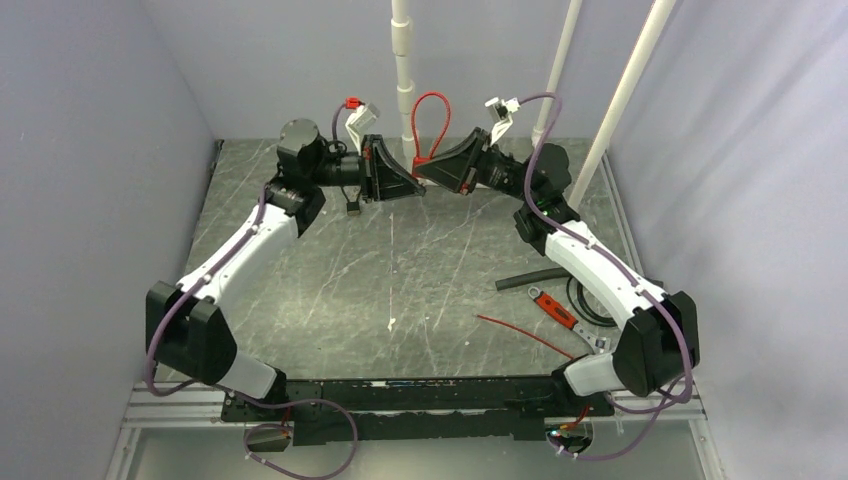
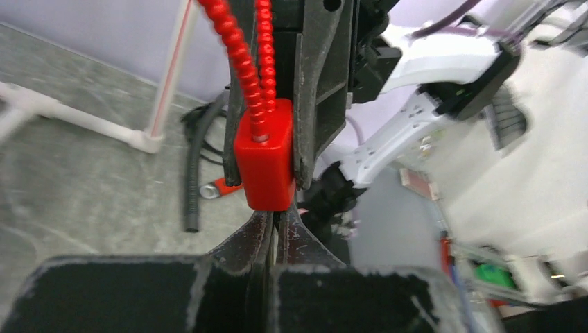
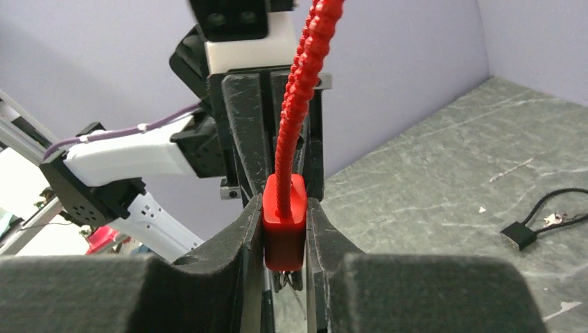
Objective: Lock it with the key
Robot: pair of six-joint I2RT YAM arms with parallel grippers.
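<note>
A red padlock (image 2: pixel 267 159) with a long red looped shackle (image 3: pixel 303 90) is held up above the table between the two arms. My right gripper (image 1: pixel 418 170) is shut on its body; the padlock lies snugly between the fingers in both wrist views. Both strands of the shackle meet the top of the body. My left gripper is shut just beneath the padlock, tips close to its underside. A thin pale sliver shows between its fingers; whether it is the key I cannot tell. In the right wrist view, the padlock hides part of the left fingertips.
On the table's right lie a black tube (image 1: pixel 530 278), a red-handled wrench (image 1: pixel 556 308), a black cable coil (image 1: pixel 592 305) and a thin red rod (image 1: pixel 525 332). White pipes (image 1: pixel 403 70) stand at the back. The middle and left of the table are clear.
</note>
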